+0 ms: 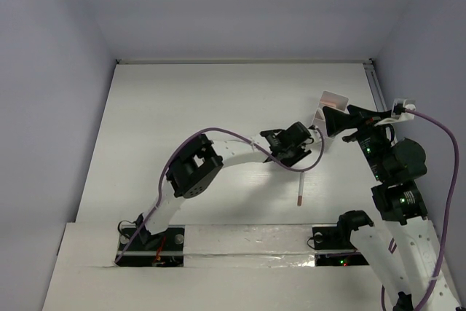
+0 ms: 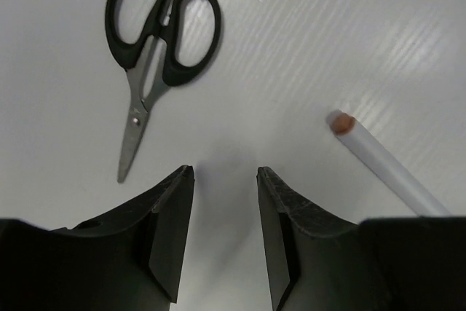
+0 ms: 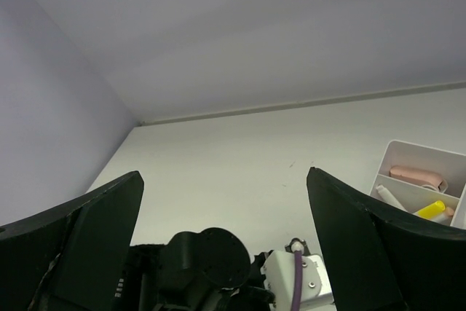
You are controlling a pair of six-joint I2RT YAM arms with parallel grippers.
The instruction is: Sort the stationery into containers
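Note:
Black-handled scissors [image 2: 140,100] lie flat on the table at the upper left of the left wrist view. A white marker with a reddish-brown end [image 2: 378,162] lies right of the fingers there, partly cut off by the right finger's body. From above, the marker [image 1: 301,187] points toward the front, near my left gripper. My left gripper is open over bare table, with nothing between its fingers. My right gripper is open and empty, raised at the right side. The scissors are hidden from above by the left arm.
A white divided container [image 3: 399,143] stands at the right back, holding a pinkish object [image 3: 416,176], a yellow pen [image 3: 431,210] and a white stick-like item [image 3: 389,196]. From above, the right arm partly covers the container [image 1: 333,95]. The table's left and back are otherwise clear.

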